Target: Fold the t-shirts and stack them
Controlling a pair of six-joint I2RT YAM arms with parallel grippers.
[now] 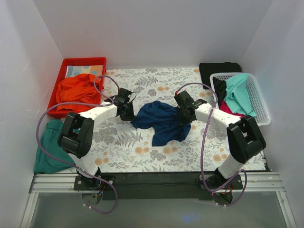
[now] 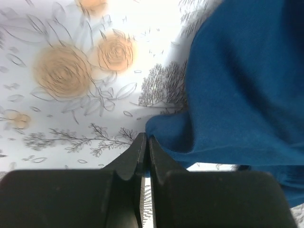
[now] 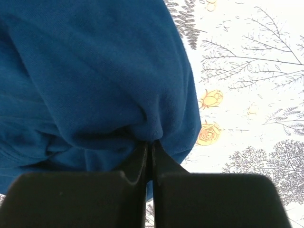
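A dark blue T-shirt (image 1: 164, 126) lies crumpled in the middle of the patterned table. My left gripper (image 1: 129, 115) is at its left tip, shut on a small edge of the fabric, which shows at the fingertips in the left wrist view (image 2: 146, 142). My right gripper (image 1: 183, 118) is over the shirt's right part, shut on a fold of it, as seen in the right wrist view (image 3: 148, 145).
A red basket (image 1: 63, 71) with orange clothes is at back left, green cloth (image 1: 50, 147) before it. At right a white basket (image 1: 259, 107) holds teal, red and black clothes, beside a folded black item (image 1: 218, 69). The front centre is clear.
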